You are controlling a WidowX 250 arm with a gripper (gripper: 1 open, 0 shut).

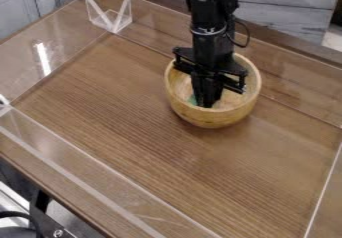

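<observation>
A round yellow-tan bowl [229,115] sits on the wooden table toward the upper middle. My black gripper [203,96] reaches down into it from above, its fingertips low inside the bowl and close together. A small green object [193,100] in the bowl is mostly hidden behind the gripper. I cannot see whether anything is between the fingers.
The wooden table [134,172] is clear to the left, front and right of the bowl. A clear wire-like or acrylic piece [107,14] stands at the back left. A grey marbled panel lies behind the table's back edge.
</observation>
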